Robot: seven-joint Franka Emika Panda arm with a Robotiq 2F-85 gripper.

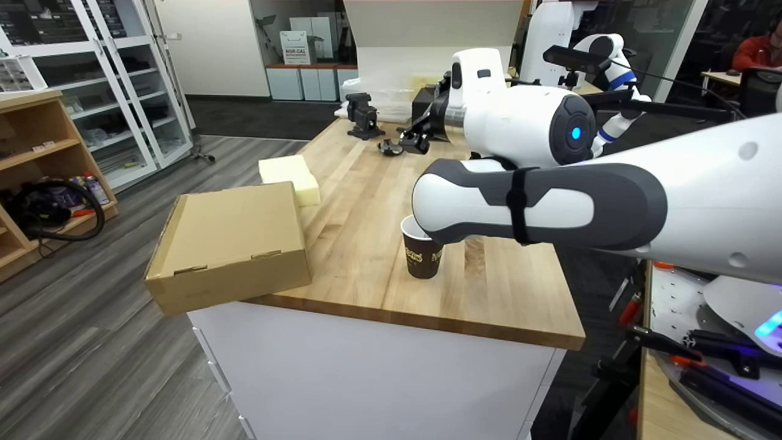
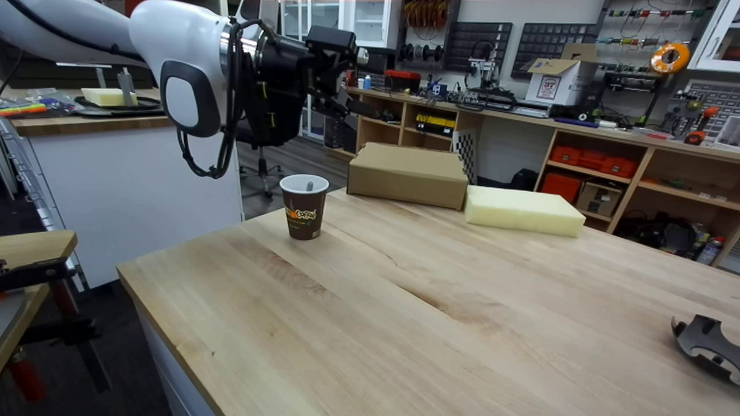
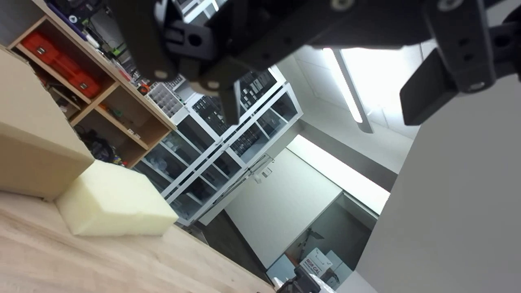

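My gripper is open, its two fingers wide apart at the top of the wrist view and nothing between them. In the second exterior view the gripper (image 2: 357, 86) hangs in the air above and beyond a brown paper cup (image 2: 303, 215). The cup stands upright on the wooden table and has something grey inside. My arm partly covers the same cup (image 1: 423, 256) in the first exterior view. A closed cardboard box (image 2: 409, 173) and a pale yellow foam block (image 2: 525, 210) lie side by side; the foam block (image 3: 117, 202) also shows at lower left in the wrist view.
A dark curved part (image 2: 709, 346) lies at the table's right in the second exterior view. A black clamp-like device (image 1: 363, 116) stands at the far end of the wooden table (image 1: 352, 212). The cardboard box overhangs the table edge. The table's middle is bare.
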